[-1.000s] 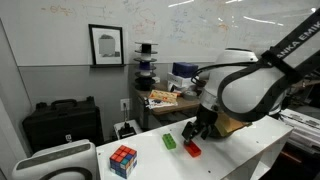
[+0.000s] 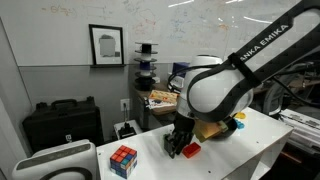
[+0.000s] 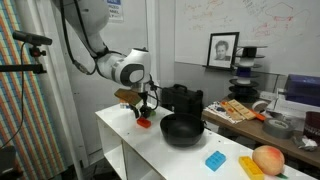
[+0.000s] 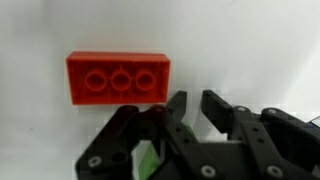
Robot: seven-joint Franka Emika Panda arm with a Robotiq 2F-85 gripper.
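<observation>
A red block (image 4: pixel 118 78) with studs on its side lies in the wrist view, left of my fingers. A green block (image 4: pixel 150 160) shows only in part beneath my gripper. The fingers stand part way apart, with bare white table visible in the gap between their tips. In exterior view 1 my gripper (image 2: pixel 178 146) is low over the table, just left of the red block (image 2: pixel 192 150), and hides most of the green one. Exterior view 2 has the red block (image 3: pixel 143 123) in front of my gripper. Contact with the green block cannot be made out.
A Rubik's cube (image 2: pixel 123 161) stands to the left, near a white appliance (image 2: pixel 55 165). Close by is a black pot (image 3: pixel 182 131). Farther along the table are a blue block (image 3: pixel 215 160), a yellow block (image 3: pixel 251 168) and a peach (image 3: pixel 268 159).
My gripper has moved left, from over the red block to over the green block, which it now largely covers. The red block lies where it was.
</observation>
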